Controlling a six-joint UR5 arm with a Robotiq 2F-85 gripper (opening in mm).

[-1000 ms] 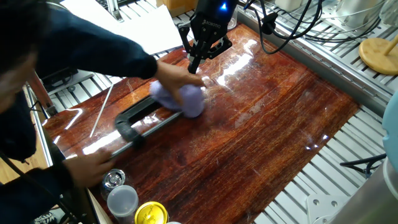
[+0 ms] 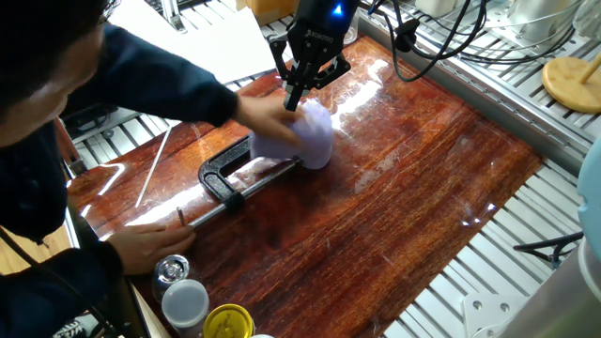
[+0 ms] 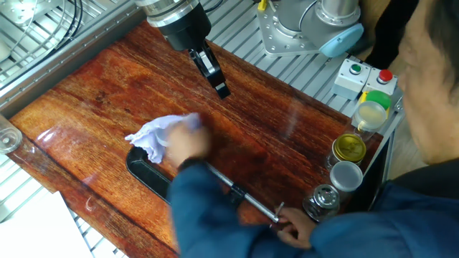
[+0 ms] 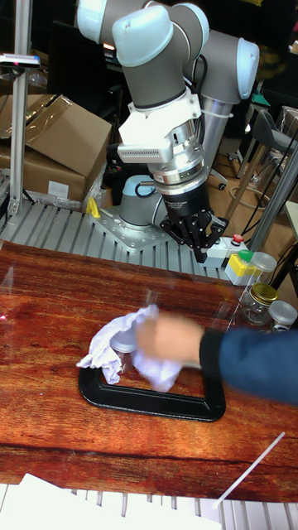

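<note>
My gripper [image 2: 294, 101] hangs above the table, its fingertips together and nothing visible between them. It is apart from the cloth and the clamp. A pale lavender cloth [image 3: 154, 136] lies bunched over one end of a black C-shaped clamp [image 4: 150, 402]. A person's hand [image 2: 268, 120] presses on the cloth, blurred in two of the views. The person's other hand [image 3: 292, 228] is at the handle end of the clamp's silver screw rod [image 3: 252, 203]. The cloth hides the covered end of the clamp.
Several jars stand at the table's edge, among them a yellow-lidded jar [image 3: 349, 148] and a white-lidded jar [image 3: 346, 176]. A button box [image 3: 352, 77] sits beyond them. The person leans over the table; the wooden surface [image 2: 394, 225] on the other side is clear.
Over the last second the person has shifted the cloth and clamp right in exterior view 1. My gripper has stayed still.
</note>
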